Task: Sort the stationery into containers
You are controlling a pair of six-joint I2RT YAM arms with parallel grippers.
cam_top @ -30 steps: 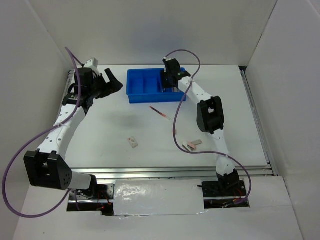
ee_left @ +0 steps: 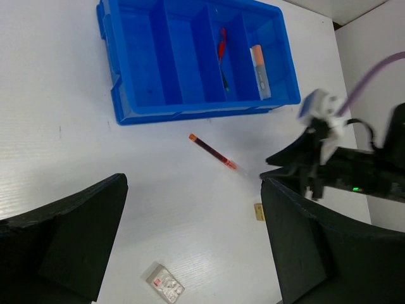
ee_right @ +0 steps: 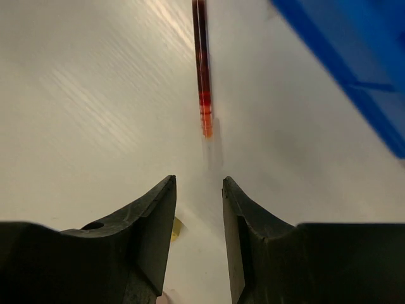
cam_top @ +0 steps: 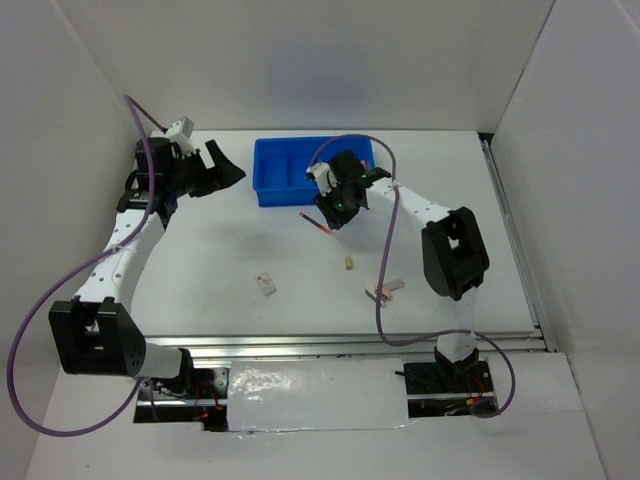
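Observation:
A blue divided container (cam_top: 285, 195) stands at the back, holding a red item (ee_left: 221, 47) and an orange-and-grey item (ee_left: 261, 71) in separate compartments. A dark red pen (ee_right: 203, 69) with a clear end lies on the table in front of it. My right gripper hangs beside the pen's clear end, part open, nothing visible between its fingers. My left gripper (cam_top: 220, 167) is raised at the left, open and empty.
A small yellow item (cam_top: 349, 262) lies below the pen. A pale packet (cam_top: 266, 284) lies front left, and several small items (cam_top: 385, 294) front right. The table's left middle is clear.
My right gripper has moved out of the container toward the front, to the pen. The left arm has barely moved.

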